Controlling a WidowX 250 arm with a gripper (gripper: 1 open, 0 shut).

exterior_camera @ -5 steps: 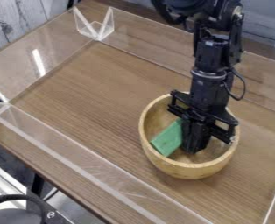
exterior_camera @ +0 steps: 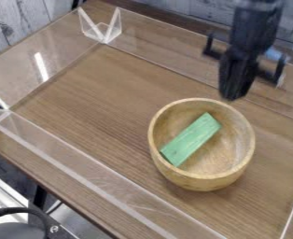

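A round wooden bowl (exterior_camera: 202, 171) stands on the right of the wooden table, with a green block (exterior_camera: 190, 140) lying tilted inside it toward the left. The gripper (exterior_camera: 236, 65) is at the top right, above and behind the bowl, heavily blurred by motion; its fingers cannot be made out, nor whether anything is between them.
A small clear plastic object (exterior_camera: 101, 27) is at the back left of the table. The table's left and middle are otherwise clear. A dark cable or fitting (exterior_camera: 19, 226) is at the bottom left corner.
The gripper has risen out of the bowl and moved up and back toward the top right, uncovering the green block and the bowl's inside.
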